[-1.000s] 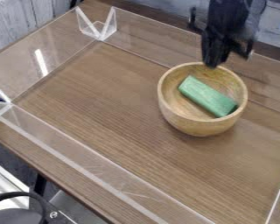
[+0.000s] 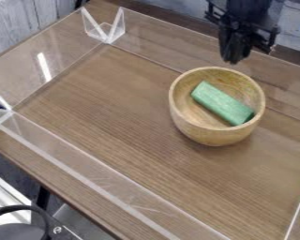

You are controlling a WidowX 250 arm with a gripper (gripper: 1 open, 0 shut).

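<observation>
A round wooden bowl (image 2: 190, 127) sits on the brown table, right of centre, holding a green block (image 2: 223, 103) that lies diagonally inside it. The dark gripper (image 2: 240, 45) hangs above and behind the bowl at the top right, apart from it. Its fingertips are small and blurred, so how far they are open is unclear, and I see nothing clearly held.
A small clear angular object (image 2: 104, 23) stands at the back left. Dark cables (image 2: 22, 214) lie at the lower left corner. The middle and front of the table (image 2: 115, 159) are bare.
The gripper has risen and moved back from over the bowl since a second ago, with only slight movement lately. The bowl and green block look unchanged.
</observation>
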